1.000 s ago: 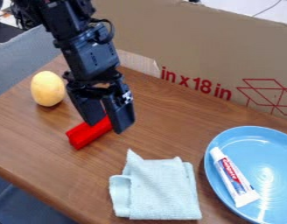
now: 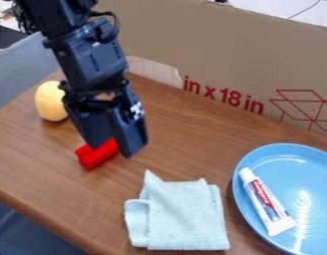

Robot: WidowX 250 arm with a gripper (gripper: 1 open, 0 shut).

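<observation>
My dark gripper (image 2: 111, 125) hangs over a red block (image 2: 97, 152) on the wooden table, covering part of it; whether its fingers are open or shut is hard to tell. A yellow oval object (image 2: 51, 100) sits at the left behind it. A folded light-blue cloth (image 2: 177, 217) lies at the front. A toothpaste tube (image 2: 263, 201) lies on a blue plate (image 2: 302, 174) at the right.
A cardboard box (image 2: 219, 50) stands along the back. A grey surface (image 2: 20, 75) borders the table at the left. The table's middle, right of the gripper, is clear.
The arm has shifted slightly to the left over the red block, covering a little more of it. The objects on the table look unmoved.
</observation>
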